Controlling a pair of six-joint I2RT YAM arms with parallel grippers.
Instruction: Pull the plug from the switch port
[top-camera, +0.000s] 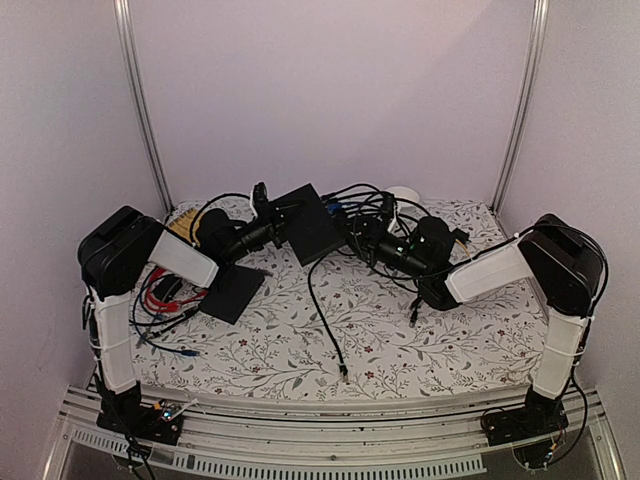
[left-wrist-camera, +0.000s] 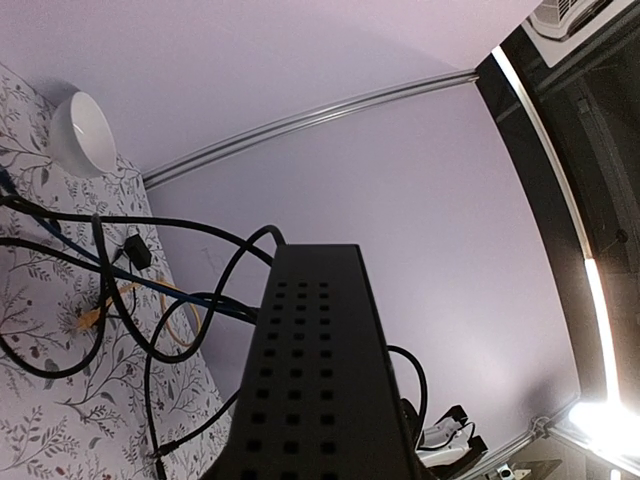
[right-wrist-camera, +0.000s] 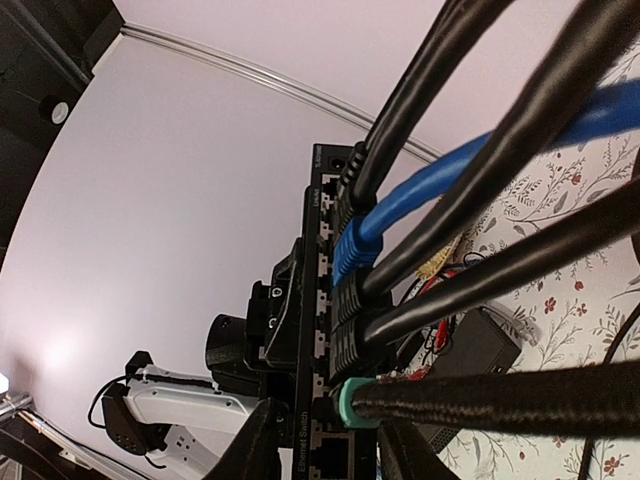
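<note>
The black Ethernet switch (top-camera: 312, 225) is held up by my left gripper (top-camera: 280, 218), which is shut on it; its perforated casing (left-wrist-camera: 305, 370) fills the lower middle of the left wrist view. In the right wrist view, the switch's port face (right-wrist-camera: 316, 300) carries several plugs, black, a blue one (right-wrist-camera: 355, 250) and a green-ringed one (right-wrist-camera: 355, 400) low on a braided black cable. My right gripper is at the bottom of that view, part open, its fingers either side of the switch's lower end, just below the green-ringed plug. Top view shows it against the switch's right edge.
A white bowl (left-wrist-camera: 80, 135) stands at the back behind loose cables. A dark flat box (top-camera: 230, 295) and red cables (top-camera: 170, 295) lie at the left. A cable runs down the middle of the table, whose front is otherwise mostly clear.
</note>
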